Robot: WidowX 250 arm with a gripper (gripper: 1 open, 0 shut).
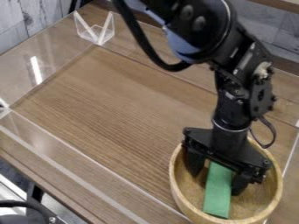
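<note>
A round wooden bowl (187,192) sits at the bottom right of the table, with a green rectangular block (218,198) lying inside it. My black gripper (219,170) is down in the bowl at the upper part of the block, open, with its fingers around that end. The gripper body hides part of the block and the bowl's back, and whether the fingers touch the block is unclear.
The wooden table (105,114) is mostly clear to the left and middle. A clear plastic holder (96,28) stands at the back left. A black cable or object is at the bottom left edge.
</note>
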